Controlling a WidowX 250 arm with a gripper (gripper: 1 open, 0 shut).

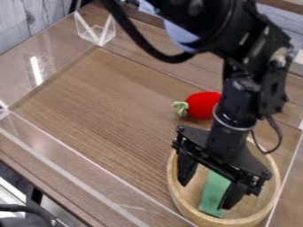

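Note:
My black gripper (219, 173) is low over a round tan bowl (190, 199) at the lower right, its fingers open and spread over the bowl's inside. A green flat block (214, 197) lies in the bowl, partly hidden behind the gripper. A red vegetable with a green top, like a tomato or pepper (203, 105), lies on the table behind the gripper, partly covered by the arm.
The wooden table (95, 115) has wide free room on the left. A clear plastic holder (95, 27) stands at the back left. A black cable runs near the lower left edge.

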